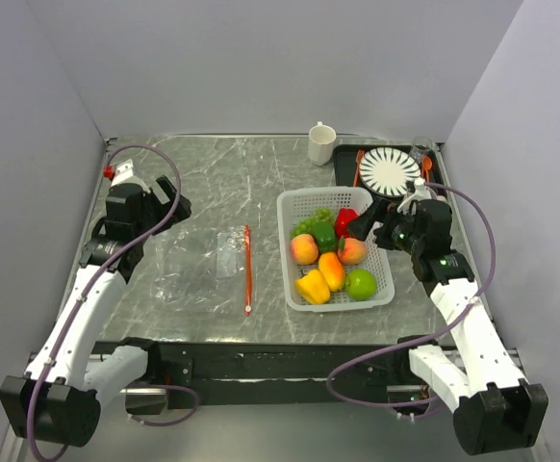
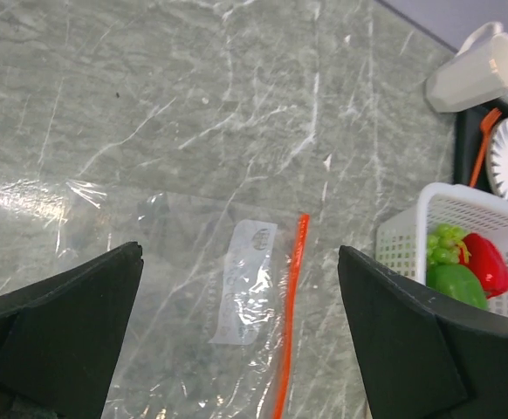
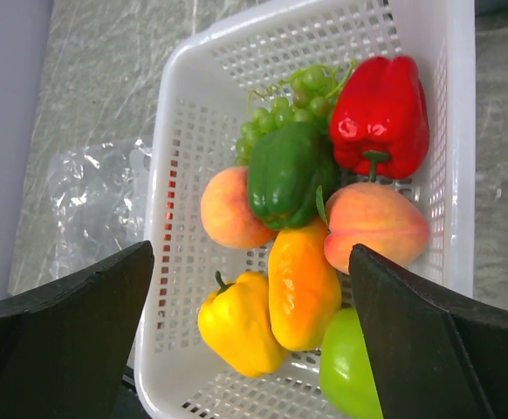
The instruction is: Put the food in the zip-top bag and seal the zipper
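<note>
A clear zip top bag (image 1: 193, 271) lies flat on the marble table, its red zipper strip (image 1: 248, 271) along the right edge and a white label (image 2: 247, 284) near it. The white basket (image 1: 289, 279) to its right holds the food: a red pepper (image 3: 381, 118), a green pepper (image 3: 291, 175), green grapes (image 3: 302, 103), two peaches, a mango (image 3: 302, 288), a yellow pepper (image 3: 240, 325) and a green fruit (image 3: 348, 367). My left gripper (image 1: 178, 196) is open and empty above the bag's far side. Over the basket's right side, my right gripper (image 1: 365, 219) also stands open and empty.
A white mug (image 1: 322, 144) stands behind the basket. At the back right, a black tray (image 1: 345, 166) carries a striped plate (image 1: 389, 172), orange utensils and a glass (image 1: 420, 148). Behind the bag the table is clear.
</note>
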